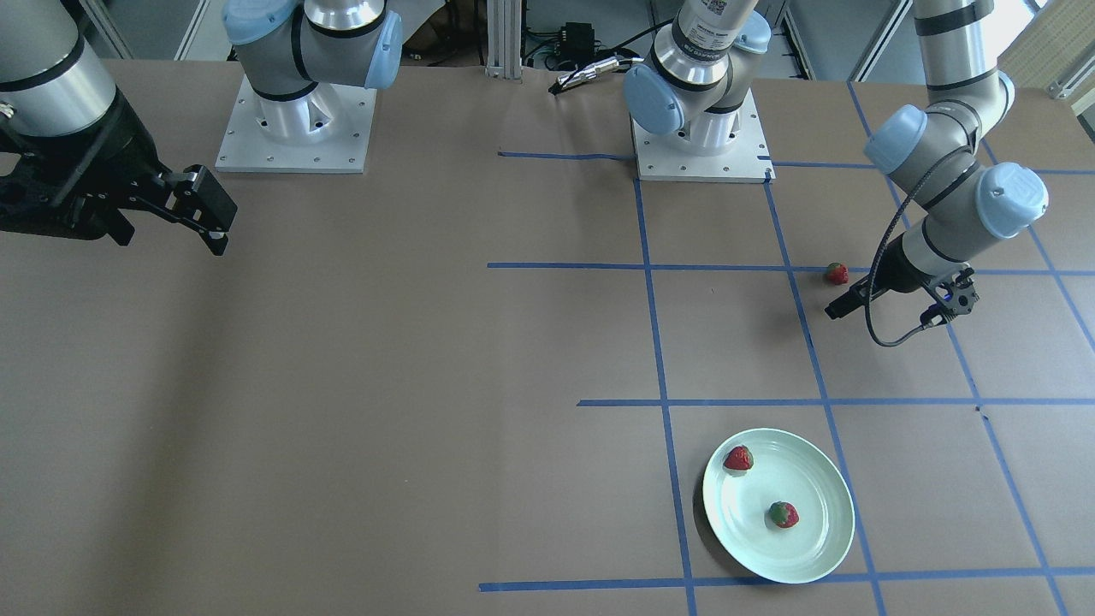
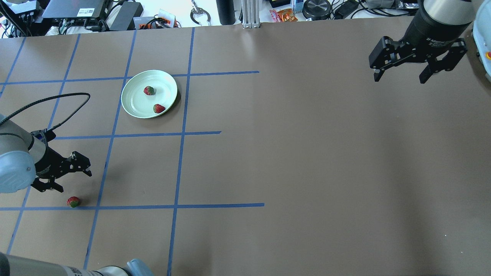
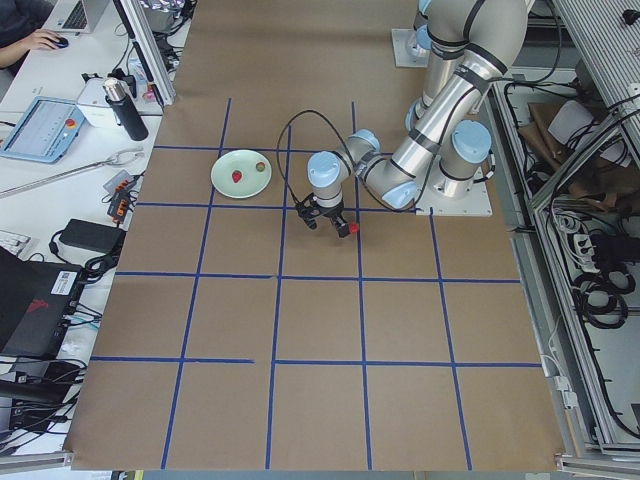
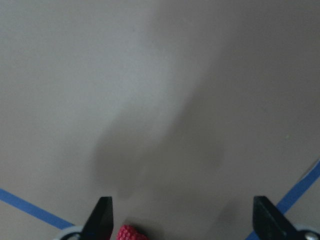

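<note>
A lone strawberry (image 1: pixel 837 274) lies on the taped grid; in the top view the strawberry (image 2: pixel 73 202) is just beyond my gripper's fingers, and in the wrist view the strawberry (image 4: pixel 131 234) peeks in at the bottom edge between them. My gripper (image 2: pixel 76 179) hangs low over the table, fingers apart, holding nothing; its fingertips (image 4: pixel 102 215) frame bare table. A pale green plate (image 1: pixel 778 544) holds two strawberries, one red (image 1: pixel 738 459) and one with its green top showing (image 1: pixel 784 514).
A second, idle arm with a black gripper (image 2: pixel 414 53) hangs at the top right of the top view. Other arm bases stand along the table's edge. The middle of the table (image 2: pixel 299 161) is bare.
</note>
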